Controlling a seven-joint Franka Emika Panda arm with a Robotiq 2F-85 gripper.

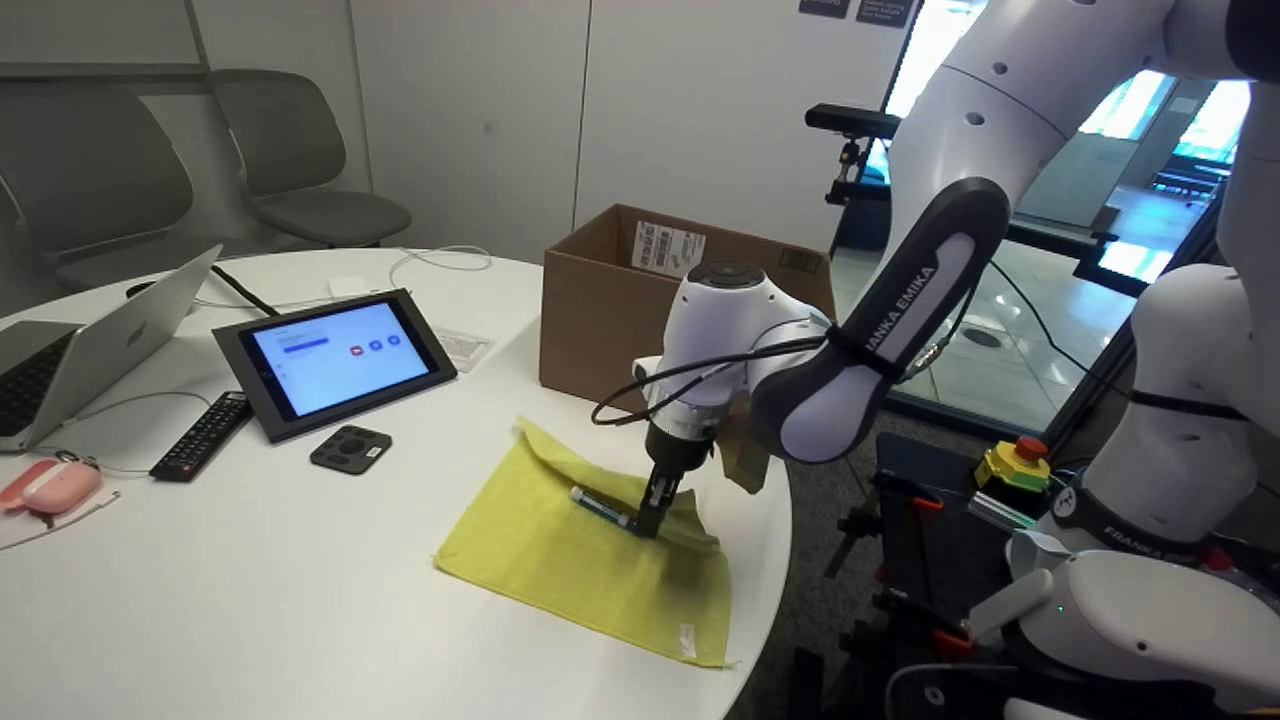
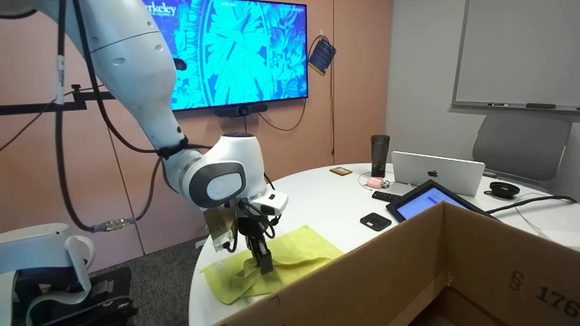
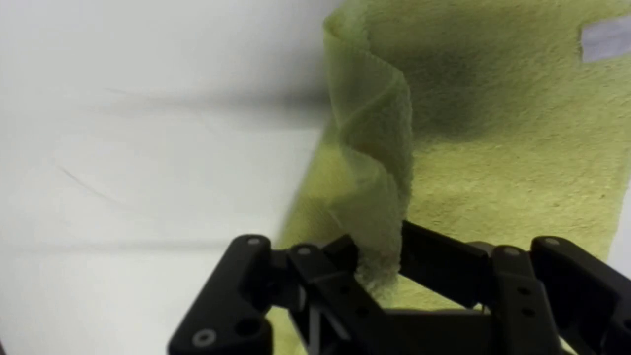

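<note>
A yellow cloth (image 1: 552, 570) lies on the white round table, its box-side edge lifted and folded over towards the middle. My gripper (image 1: 648, 528) is down at this fold. In the wrist view the bunched edge of the cloth (image 3: 378, 177) runs between the fingertips, and the gripper is shut on it. A green and white marker (image 1: 600, 506) rests on the cloth, its near end close to the fingers; whether they touch cannot be told. The marker does not show in the wrist view. Exterior view 2 shows the cloth (image 2: 304, 247) wrinkled around the gripper (image 2: 265, 266).
An open cardboard box (image 1: 588, 318) stands just behind the cloth. A tablet (image 1: 342, 360), a black puck-like device (image 1: 350, 449), a remote (image 1: 202, 436), a pink case (image 1: 60, 486) and a laptop (image 1: 120, 336) occupy the left side. The table's front left is clear.
</note>
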